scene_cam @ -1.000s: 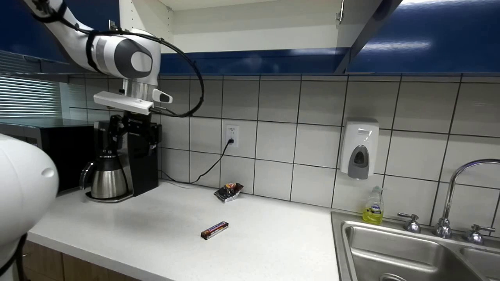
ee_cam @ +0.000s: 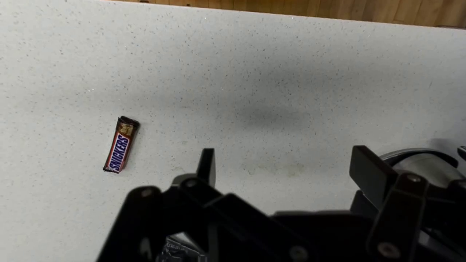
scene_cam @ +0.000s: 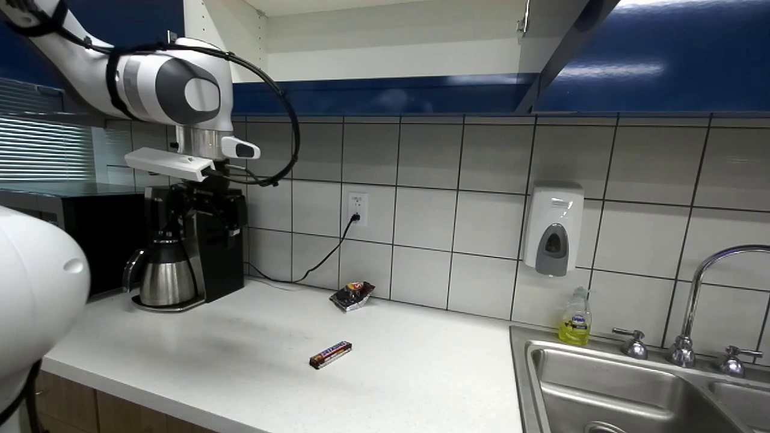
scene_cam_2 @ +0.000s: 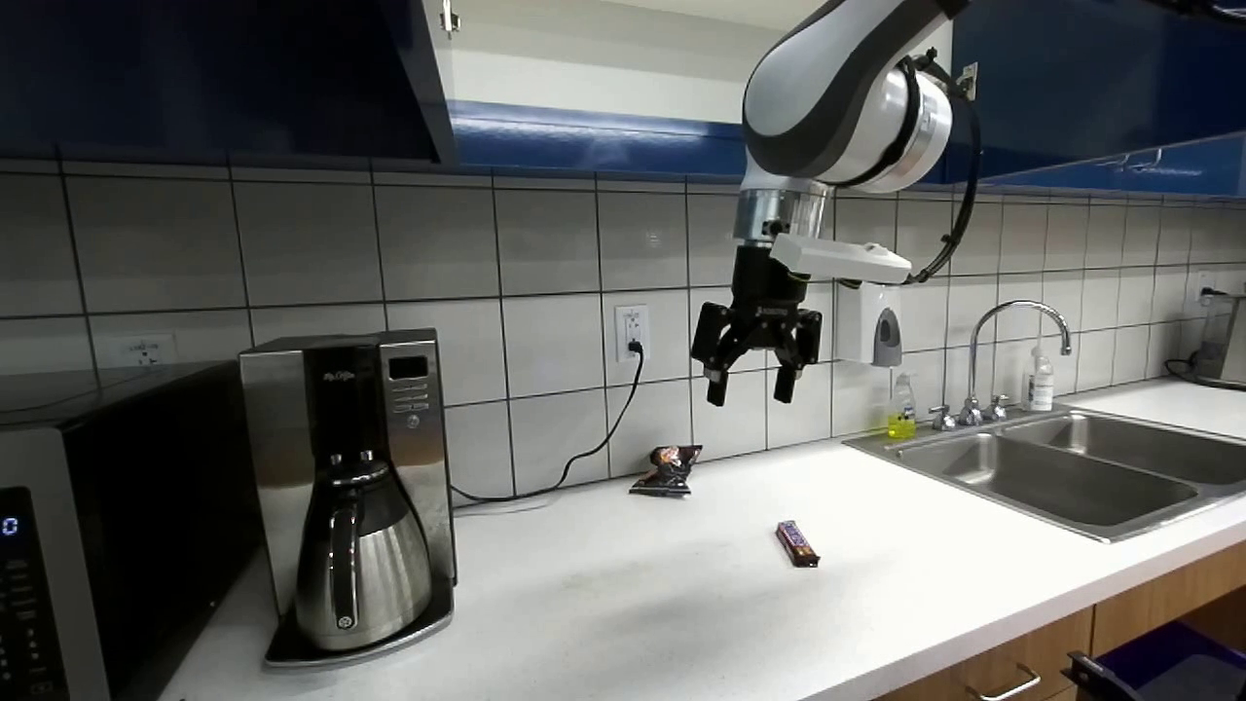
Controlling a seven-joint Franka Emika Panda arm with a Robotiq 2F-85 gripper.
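My gripper [scene_cam_2: 751, 391] hangs well above the counter, its two fingers wide apart and only air between them. In the wrist view, the gripper is open over bare counter. A Snickers bar [ee_cam: 122, 144] lies flat on the white surface, off to the left of the fingers in that view. The same bar [scene_cam: 330, 354] shows near the counter's middle in exterior view 1. Against the tiled wall rests a crumpled dark snack bag [scene_cam_2: 669, 471]; the wrist view catches just a part of it, behind the gripper.
A coffee maker [scene_cam_2: 411, 444] with a steel carafe [scene_cam_2: 371, 572] stands beside a black microwave [scene_cam_2: 140, 514]. Its cord [scene_cam: 317, 266] runs to a wall outlet. A steel sink [scene_cam: 613, 375] and a yellow soap bottle [scene_cam: 575, 321] are at the other end. Much of the counter is free.
In exterior view 1, the arm and gripper have shifted left and slightly down. The Snickers bar and the snack bag have stayed put.
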